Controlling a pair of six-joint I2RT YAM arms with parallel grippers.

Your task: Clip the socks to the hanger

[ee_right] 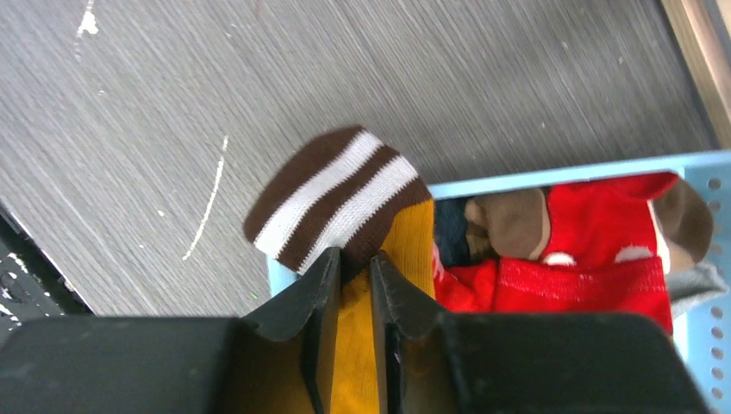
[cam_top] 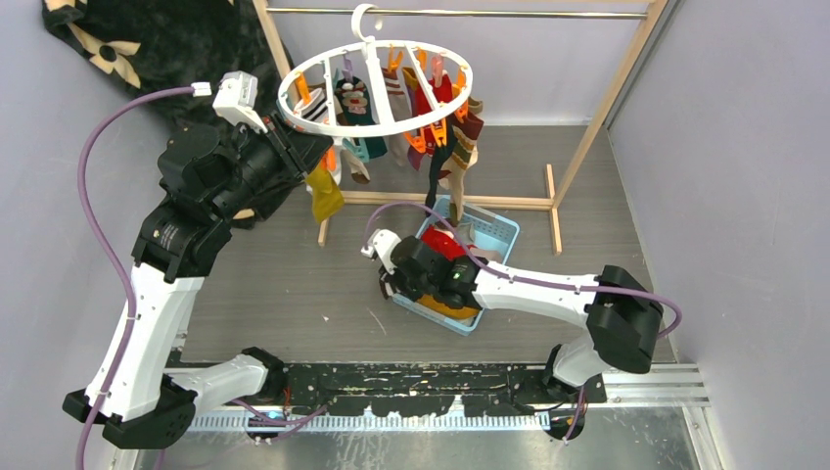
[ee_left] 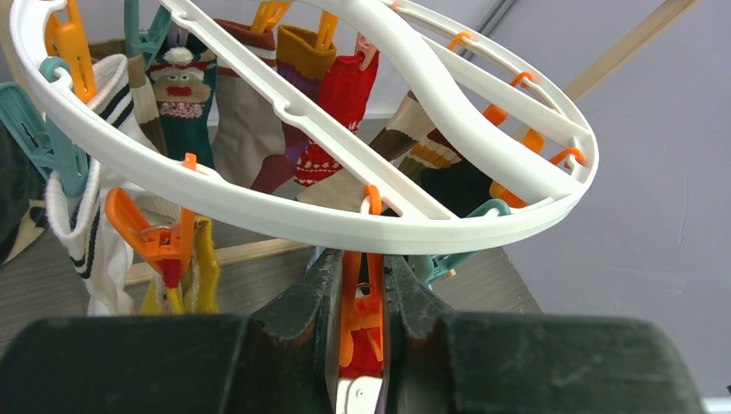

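Note:
In the left wrist view my left gripper is shut on an orange clip (ee_left: 365, 321) under the near rim of the white round hanger (ee_left: 284, 226). In the top view it reaches the hanger's left side. Low at the basket's near left edge is my right gripper (cam_top: 388, 282). In the right wrist view its fingers (ee_right: 328, 280) stand a little apart, with the mustard sock (ee_right: 355, 366) between them. That sock's brown-and-white striped end (ee_right: 332, 194) juts past the fingertips over the basket rim. Whether both pads touch the cloth cannot be told.
The light-blue basket (ee_right: 543, 177) also holds red socks (ee_right: 569, 289) and brown ones. Several socks hang from the hanger, among them a mustard one (cam_top: 324, 196). A wooden rack (cam_top: 577, 181) carries the hanger on its metal rod. Grey floor left of the basket is clear.

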